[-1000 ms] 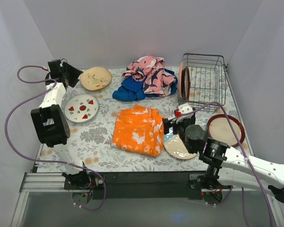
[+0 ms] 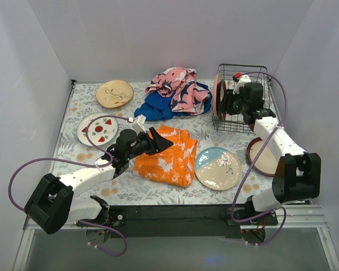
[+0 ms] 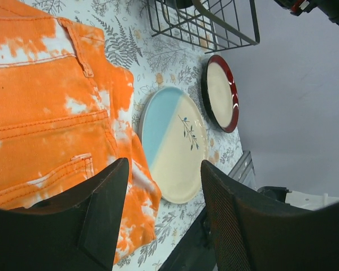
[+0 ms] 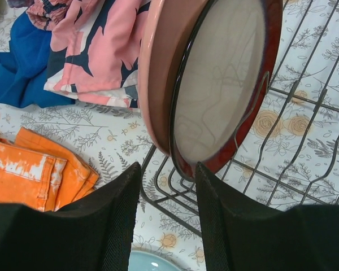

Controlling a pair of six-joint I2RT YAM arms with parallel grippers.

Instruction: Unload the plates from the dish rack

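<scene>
Two plates stand on edge at the left end of the dish rack (image 2: 237,69): a pink plate (image 4: 151,84) and, beside it, a dark-red-rimmed plate (image 4: 220,79) with a pale middle. My right gripper (image 2: 225,107) is at the front of these plates, its fingers part open; the red-rimmed plate's lower edge lies just beyond the fingertips, with nothing clearly gripped. Over the orange cloth (image 2: 166,155) my left gripper (image 2: 161,140) hangs with parted, empty fingers.
Flat on the table lie a blue-and-cream plate (image 2: 218,168), a red-rimmed plate (image 2: 265,155), a strawberry plate (image 2: 97,138) and a yellow plate (image 2: 114,94). Pink and blue cloths (image 2: 175,96) are heaped left of the rack.
My right gripper has gone from above the blue-and-cream plate up to the standing plates in the rack. The left one has come from the far left to the orange cloth.
</scene>
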